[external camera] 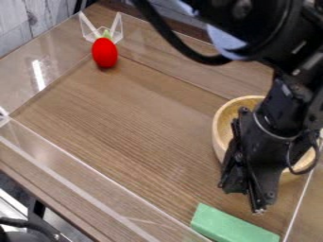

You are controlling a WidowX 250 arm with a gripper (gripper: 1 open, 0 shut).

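Observation:
My gripper point(256, 178) hangs at the right of the camera view, over the front rim of a round tan bowl point(231, 118), with its dark body hiding much of that bowl. Below it, a green rectangular block point(231, 225) lies on the wooden table near the front edge, apart from the fingers. Whether the fingers are open or shut, or hold anything, is hard to make out.
A red egg-shaped object point(105, 54) sits at the back left beside a small white wire-like item point(105, 26). The wooden table point(113, 123) is clear across its middle. Its left edge borders white paneling and dark cables.

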